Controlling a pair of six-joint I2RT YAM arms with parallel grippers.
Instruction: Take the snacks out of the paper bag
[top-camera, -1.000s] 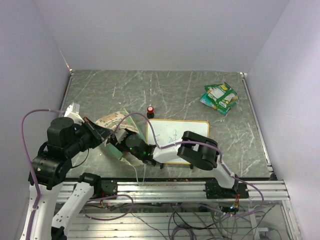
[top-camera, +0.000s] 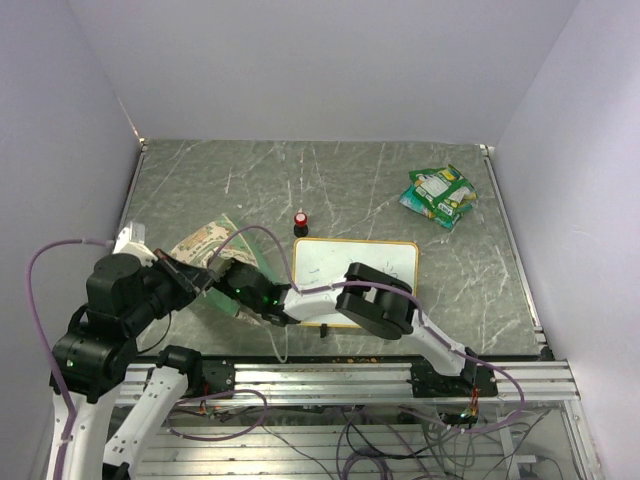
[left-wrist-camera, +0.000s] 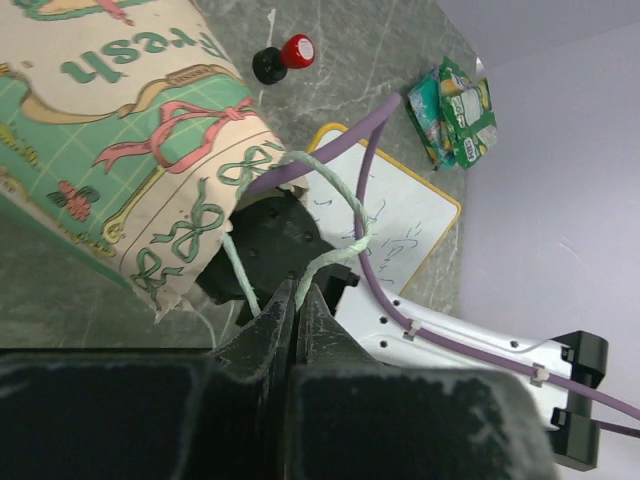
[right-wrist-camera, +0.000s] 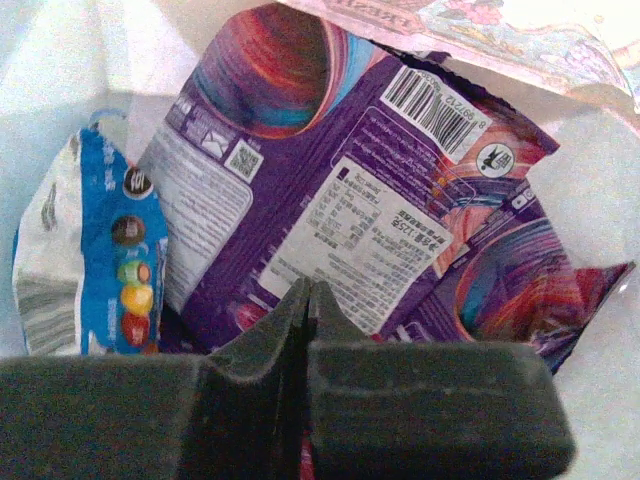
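Note:
The paper bag (top-camera: 205, 240) lies on the table's left side. My left gripper (top-camera: 200, 282) is shut on the bag's green cord handle (left-wrist-camera: 362, 225), above the bag's opening. My right gripper is inside the bag, shut, its tips at purple snack packets (right-wrist-camera: 345, 230); whether anything is between its fingers is not visible. A blue-and-white snack packet (right-wrist-camera: 110, 250) lies beside them at the left of the right wrist view. Green and teal packets (top-camera: 443, 195) lie outside, at the back right of the table.
A whiteboard (top-camera: 390, 255) lies under my right arm at the centre. A red-topped black object (top-camera: 300, 222) stands behind it. Walls bound the table at back and sides; the right side of the table around the packets is clear.
My right arm has moved leftward, further into the bag. My left gripper has shifted slightly left and toward the front, still on the handle.

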